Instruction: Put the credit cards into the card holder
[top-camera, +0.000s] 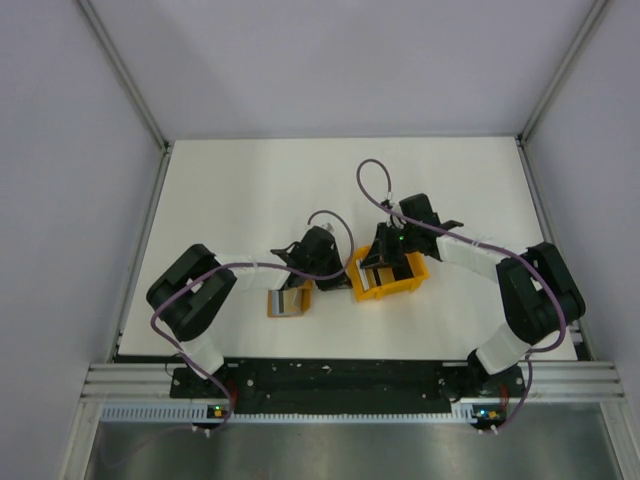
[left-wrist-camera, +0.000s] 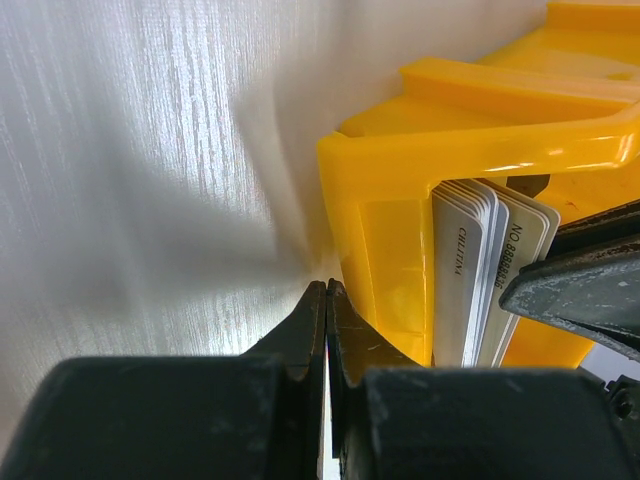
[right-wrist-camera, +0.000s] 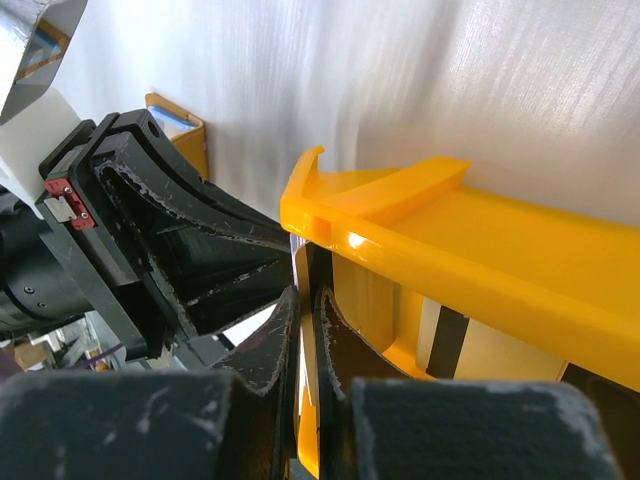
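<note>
The yellow card holder (top-camera: 372, 293) stands right of the table's middle, with several grey and white cards (left-wrist-camera: 458, 262) upright in its left end. My left gripper is shut beside the holder's left end wall, with nothing visible between its fingers. My right gripper is shut over the holder's inside, close by the cards' edges. In the left wrist view, its dark fingers (left-wrist-camera: 585, 290) reach the outermost card. Whether a thin card edge sits between the right fingertips is hard to see.
A small brown box (top-camera: 288, 312) holding cards stands left of the holder, under the left arm. Farther inside the yellow holder are more slots, with dark and pale pieces (right-wrist-camera: 505, 352). Free white table lies behind both arms and at the front right.
</note>
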